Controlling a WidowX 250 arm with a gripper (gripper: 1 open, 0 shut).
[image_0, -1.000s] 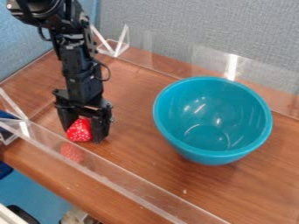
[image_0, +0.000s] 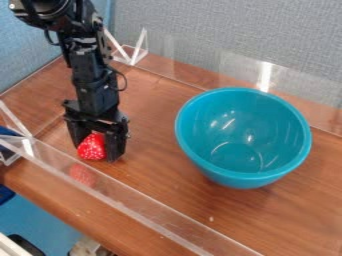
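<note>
My black gripper (image_0: 96, 140) reaches down to the wooden table on the left, its fingers around a red, white-speckled strawberry-like object (image_0: 91, 148) that rests low between them. Whether the fingers press on it is hard to tell. A large teal bowl (image_0: 242, 138) stands to the right, apart from the gripper.
A clear plastic barrier (image_0: 147, 212) runs along the front edge of the wooden table (image_0: 287, 215), with another along the back (image_0: 267, 78). A grey wall rises behind. The table between gripper and bowl is clear.
</note>
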